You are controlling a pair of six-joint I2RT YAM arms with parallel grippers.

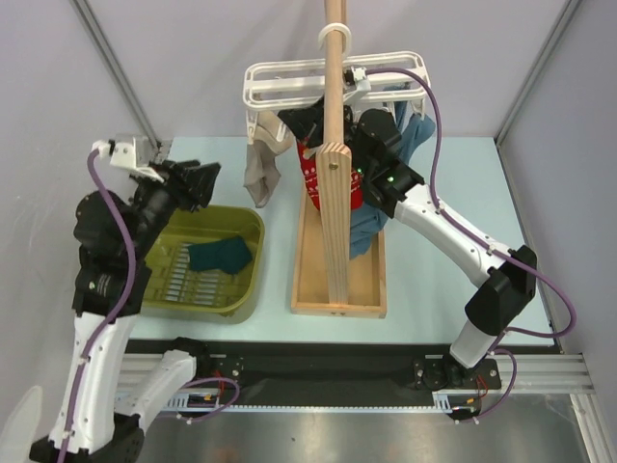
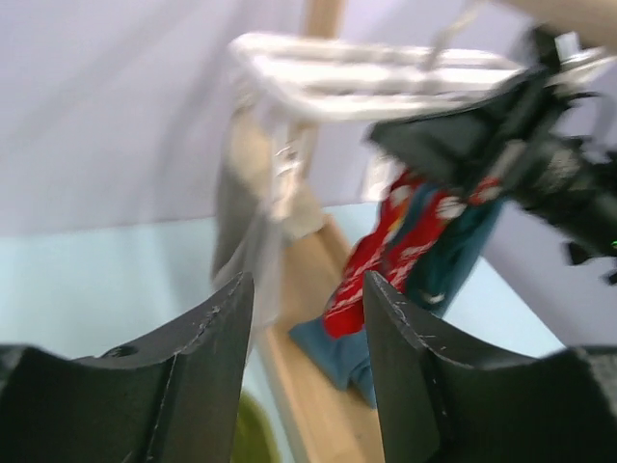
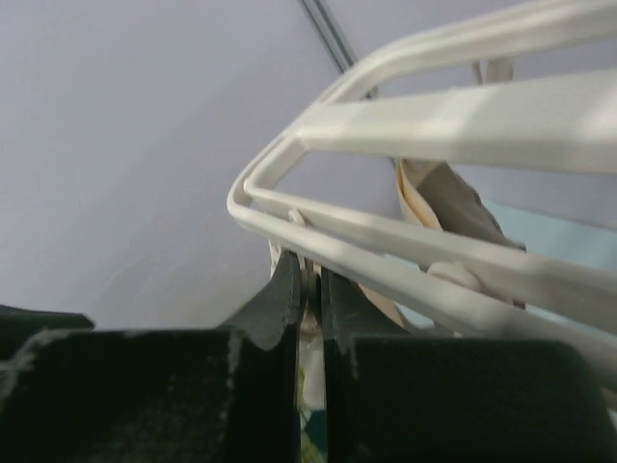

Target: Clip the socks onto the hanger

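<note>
The white hanger [image 1: 284,85] hangs from a wooden stand. From its left end hangs a beige-grey sock [image 1: 261,174], seen in the left wrist view beneath the frame; a red patterned sock [image 1: 308,178] and blue socks [image 1: 364,227] hang further right. One dark teal sock [image 1: 220,255] lies in the green bin [image 1: 249,299]. My left gripper [image 1: 207,183] is above the bin's back edge, clear of the hanger, its fingers [image 2: 217,362] apart and empty. Under the hanger's bar, my right gripper is shut on what looks like a hanger clip, partly hidden by its fingers.
The wooden post [image 1: 334,217] stands in front of the hanger, on a tray-like wooden base [image 1: 366,308]. My right arm reaches in from the right beside it. Bare table shows at the right and between bin and base.
</note>
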